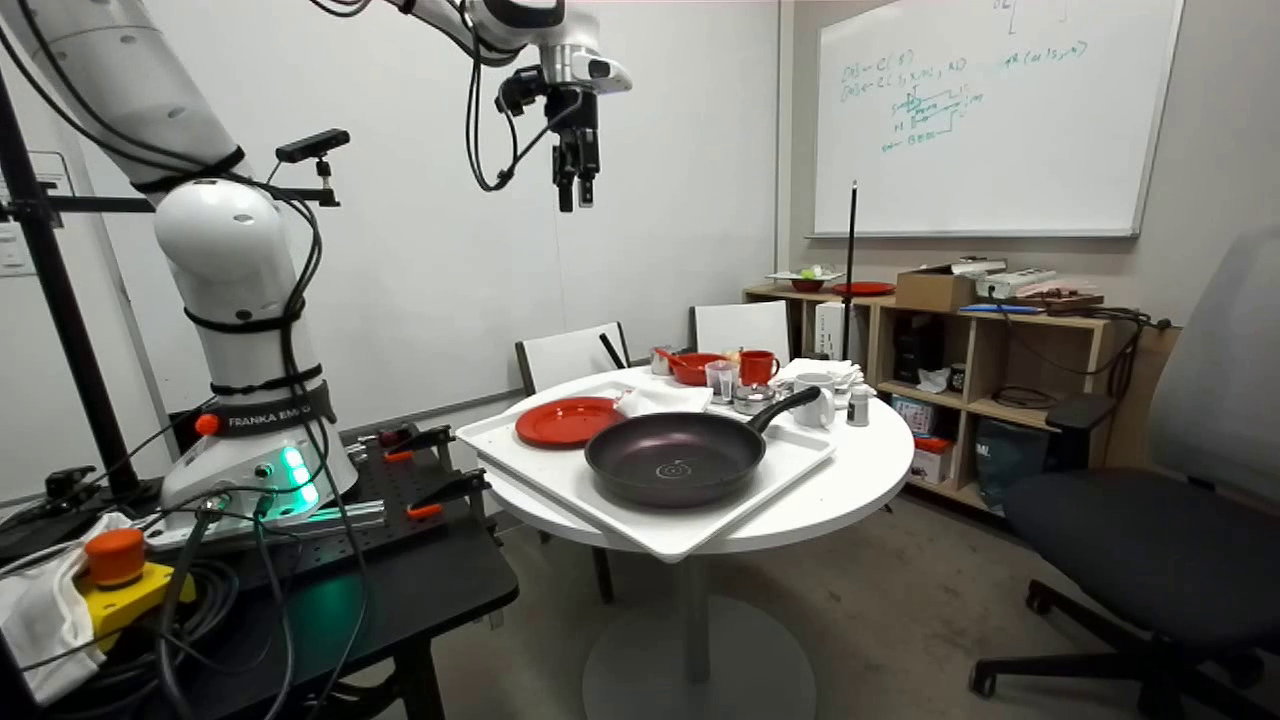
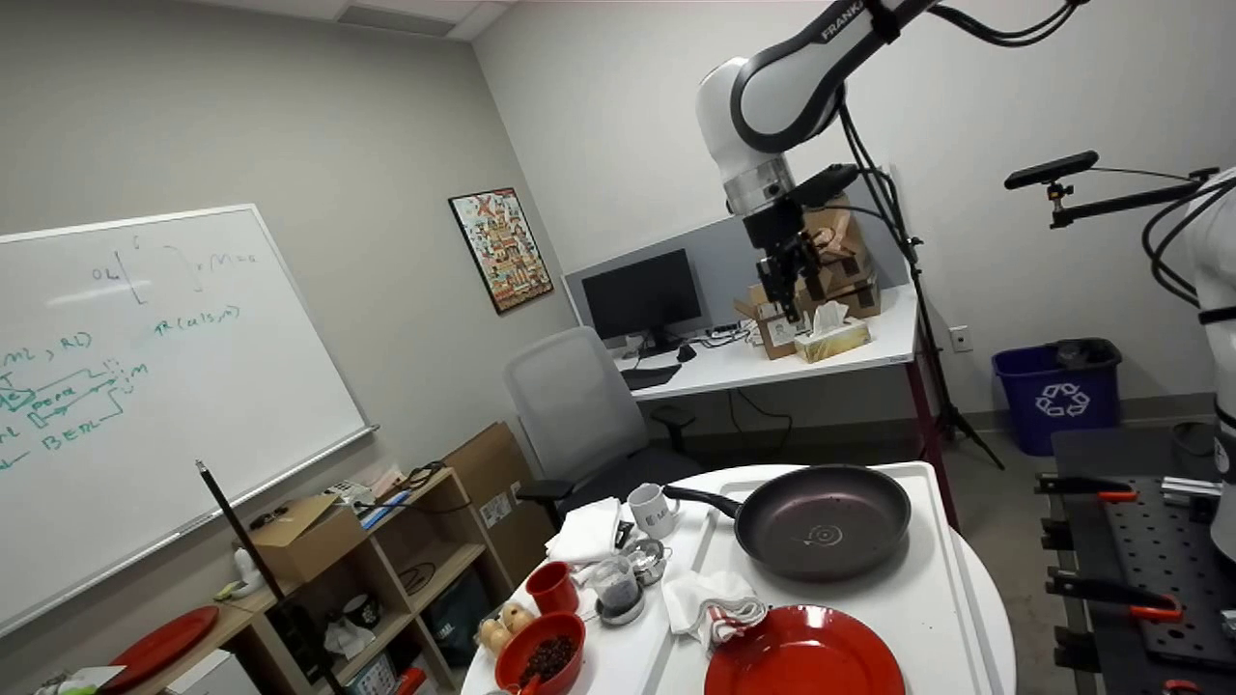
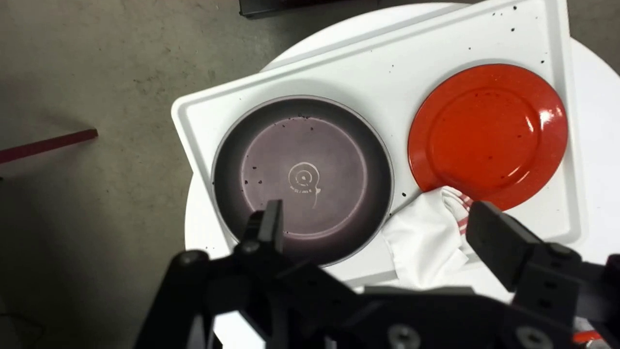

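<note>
My gripper (image 1: pixel 575 206) stands open high above the round table, with nothing between its fingers. Below it, on a white tray (image 1: pixel 648 538), a dark frying pan (image 1: pixel 675 462) lies with its handle towards the cluttered side of the table. Beside the pan is a red plate (image 3: pixel 489 131), bare but for a few dark specks. A white cloth with red stripes (image 3: pixel 423 241) touches the plate's edge. In the wrist view the fingers hide the pan's handle and the table's near part.
Beyond the tray crowd a red bowl of dark bits (image 2: pixel 542 651), a red mug (image 2: pixel 552 589), a white mug (image 2: pixel 652 510), a glass (image 1: pixel 721 380) and folded white cloths (image 2: pixel 586 531). An office chair (image 1: pixel 1152 504) stands by the table. Air around the gripper is clear.
</note>
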